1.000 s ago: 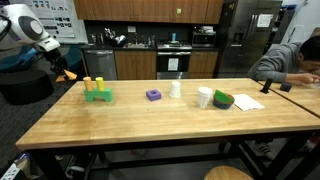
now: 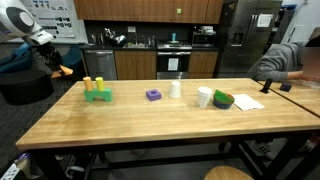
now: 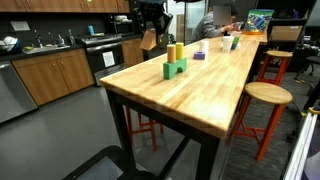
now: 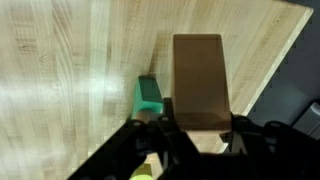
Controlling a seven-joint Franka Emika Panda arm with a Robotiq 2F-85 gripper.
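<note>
A brown-orange block [image 4: 201, 75] is held in my gripper, which is shut on its near end in the wrist view. Exterior view 2 shows the block [image 3: 149, 40] hanging beneath the gripper, near the table's edge. Beside it on the table stands a green holder [image 3: 175, 68] with yellow cylinders [image 3: 171, 53] upright on it. The wrist view catches part of that green holder [image 4: 149, 95] left of the block, with one yellow top [image 4: 142, 172] at the bottom edge.
On the wooden table [image 2: 160, 122] sit a purple block [image 2: 153, 95], a white container [image 2: 175, 89], a white cup [image 2: 204, 97] and a bowl [image 2: 223, 99] with colourful contents. The table's front stretch is clear. A person [image 2: 290, 65] is at the right end.
The arm and the held block have shifted slightly at the left of exterior view 1. At the right, the person has leaned back or moved partly out of view.
</note>
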